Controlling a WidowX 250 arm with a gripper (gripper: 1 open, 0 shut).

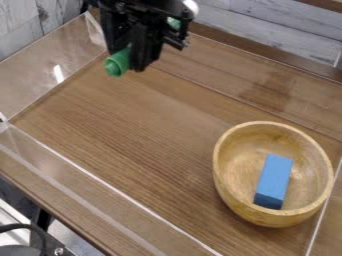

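My gripper (118,50) hangs at the top left of the camera view, dark, shut on a small green object (118,60) held above the wooden tray floor. Its fingers partly hide the object's upper part. A tan oval bowl (233,150) sits at the lower right, with a blue block (273,182) inside it.
The far end of the same green object (174,22) shows at the top, behind the arm. The middle and lower left of the wooden surface (127,150) are clear. Pale walls run along the left and back edges, and a black cable lies at the bottom left.
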